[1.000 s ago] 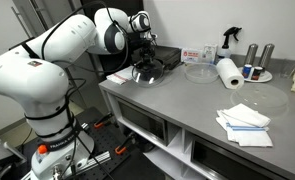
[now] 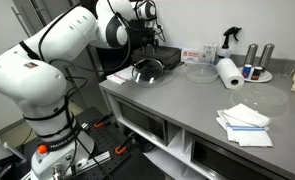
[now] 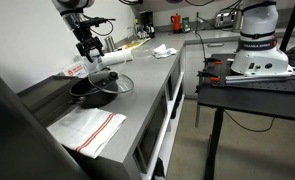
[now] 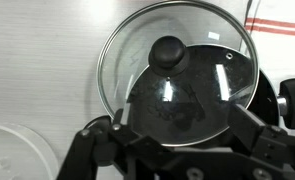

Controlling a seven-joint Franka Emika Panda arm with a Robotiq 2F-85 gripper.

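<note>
A clear glass lid (image 4: 127,75) with a round black knob (image 4: 168,52) rests off-centre over a black pan (image 4: 192,95), overhanging one side of it. In exterior view 2 the lid (image 3: 120,88) leans across the pan (image 3: 87,97) and extends past its rim. My gripper is open above the pan, its fingers spread on either side of the lower part of the lid in the wrist view. Nothing is between them, and the knob lies apart from the fingertips. Exterior view 1 has the gripper (image 2: 148,42) raised over the lid (image 2: 147,71).
A white towel with red stripes (image 3: 86,132) lies beside the pan. Clear bowls (image 2: 200,73), a paper roll (image 2: 229,73) and folded white cloths (image 2: 245,126) occupy other parts of the counter. Bare counter (image 2: 182,98) stretches between the lid and the cloths.
My gripper has risen away from the lid and swung slightly right in exterior view 1. The lid remains on the pan in about the same place.
</note>
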